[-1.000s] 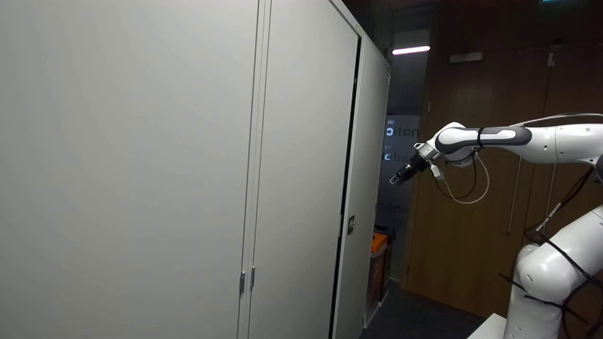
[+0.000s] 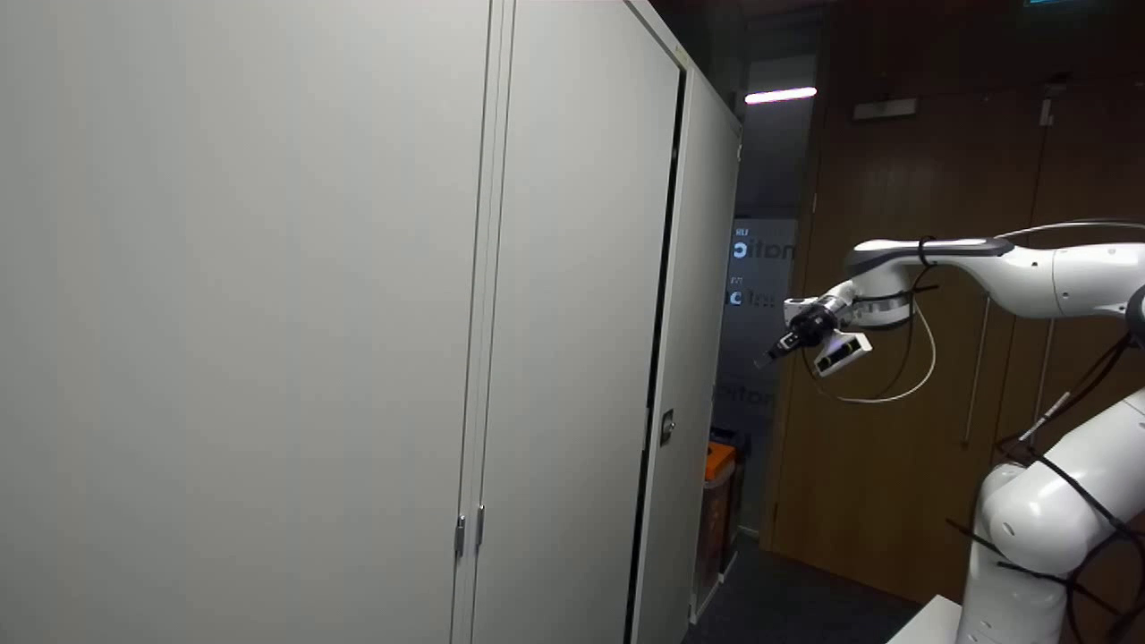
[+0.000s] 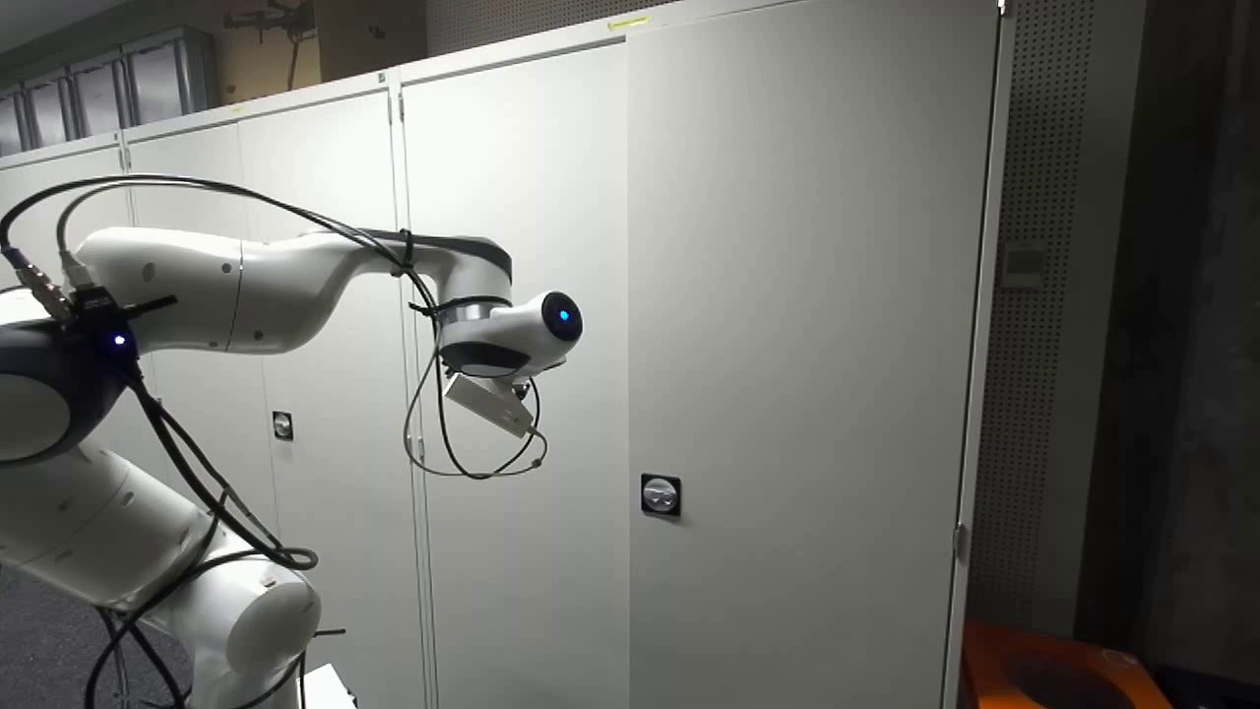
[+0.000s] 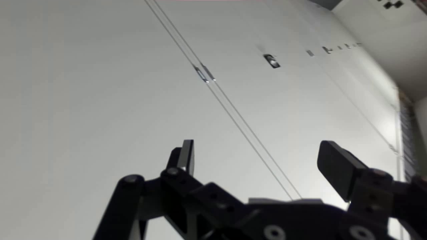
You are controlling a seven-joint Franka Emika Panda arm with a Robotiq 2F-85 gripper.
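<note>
In the wrist view my gripper is open, its two dark fingers (image 4: 340,170) wide apart with nothing between them. Behind them lies the pale cabinet front with its paired seams. In exterior view 1 the gripper (image 2: 775,351) hangs in free air, apart from the grey cabinet door (image 2: 687,322). That door stands slightly ajar, with a dark gap along its edge and a latch (image 2: 667,427) beside it. Exterior view 2 shows the same kind of door (image 3: 815,295) with a round latch (image 3: 661,495); there the wrist hides my gripper's fingers.
More cabinet doors (image 3: 325,295) continue in a row to the left, with another latch (image 3: 283,425). An orange-topped bin (image 2: 719,461) stands past the cabinet's end. Cables (image 3: 478,473) loop below my wrist. Wooden doors (image 2: 891,429) are behind the arm.
My wrist has rotated, bringing the white camera housing into view below the gripper. The fingertips have shifted slightly right and down in exterior view 1. The cabinet door looks unchanged.
</note>
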